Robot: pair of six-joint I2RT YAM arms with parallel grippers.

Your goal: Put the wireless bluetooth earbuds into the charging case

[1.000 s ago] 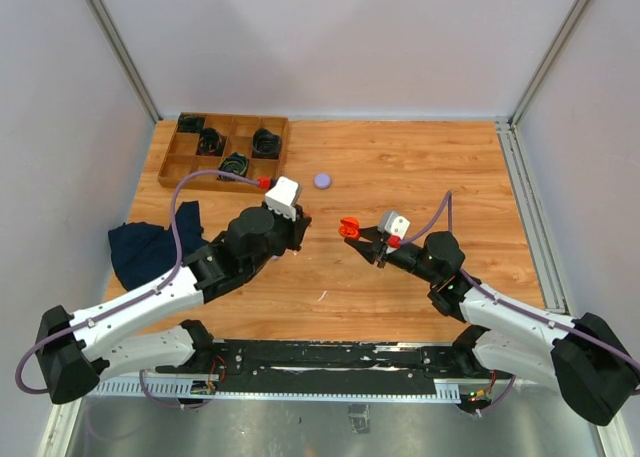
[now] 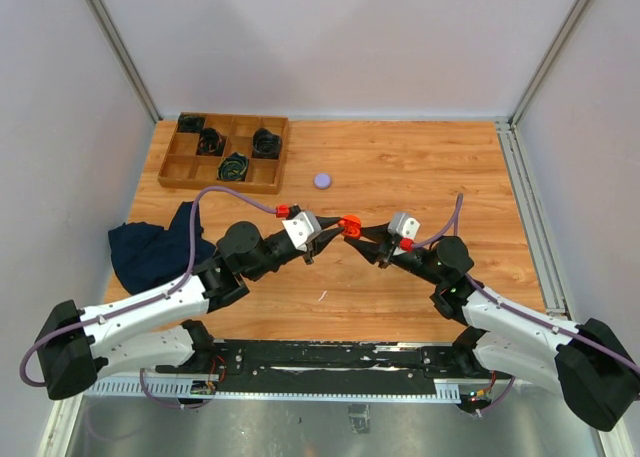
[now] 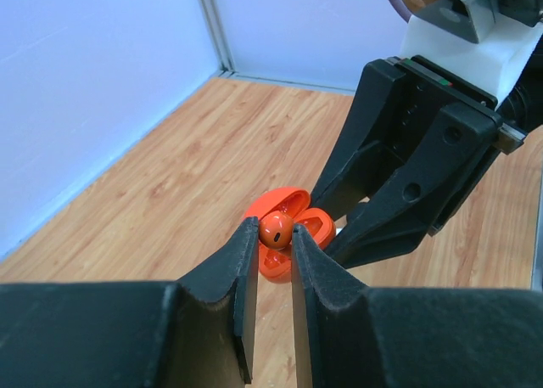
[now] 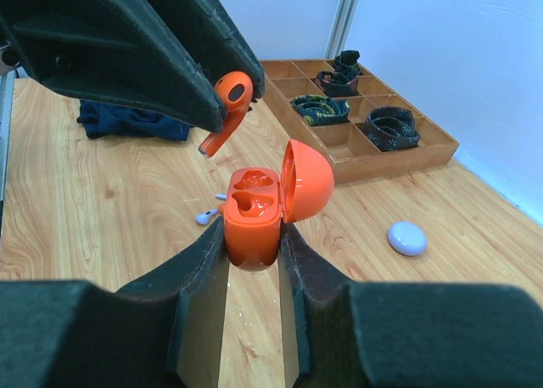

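Note:
My right gripper is shut on the open orange charging case [image 4: 252,218], its lid raised and two empty slots showing in the right wrist view. My left gripper is shut on a small orange earbud, which is held just beside the case, above and left of it in the right wrist view, its stem tilted down. In the top view both grippers [image 2: 350,227] meet over the middle of the table.
A wooden compartment tray [image 2: 224,180] with dark rolled items stands at the back left, dark cloth [image 2: 155,257] below it. A purple puck [image 2: 322,181] lies behind the grippers. Small loose pieces [image 4: 203,216] lie on the table.
My left gripper has moved right and turned, bringing the earbud up to the case. My right gripper has shifted slightly, with the case in it.

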